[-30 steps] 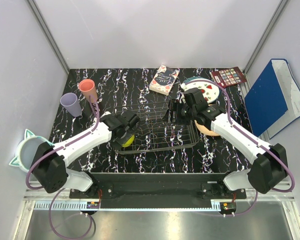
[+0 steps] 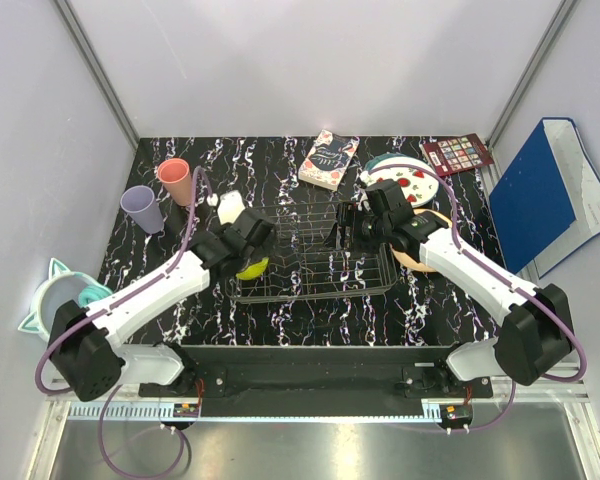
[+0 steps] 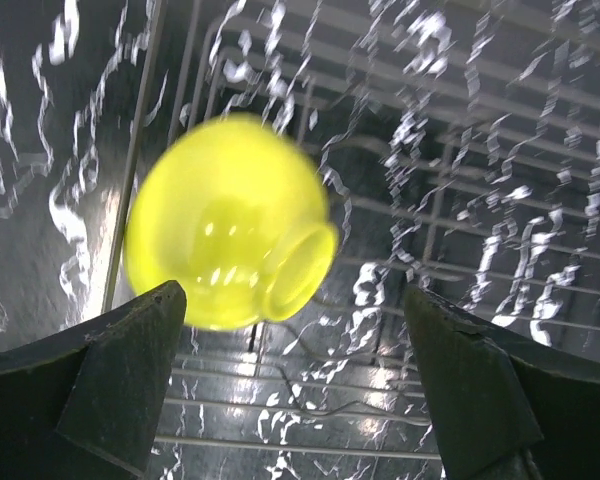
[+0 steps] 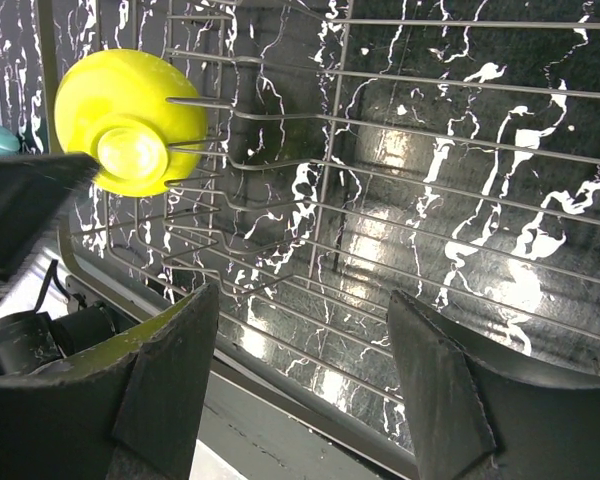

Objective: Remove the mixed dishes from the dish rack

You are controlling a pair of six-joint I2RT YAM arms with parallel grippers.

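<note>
The wire dish rack (image 2: 315, 295) stands mid-counter, mostly empty. A yellow-green dish (image 3: 210, 200) lies at its left end, round with a small foot ring, partly under the left arm in the top view. My left gripper is open above this dish, nothing between its fingers. My right gripper is open over the right part of the rack, holding nothing.
A purple cup (image 2: 141, 208) and a pink cup (image 2: 175, 182) stand back left, a book (image 2: 328, 158) at the back, plates (image 2: 410, 185) at the right. A blue board (image 2: 540, 195) leans on the right wall.
My left arm has moved slightly, its wrist farther toward the back than about a second ago. The right arm has moved slightly down.
</note>
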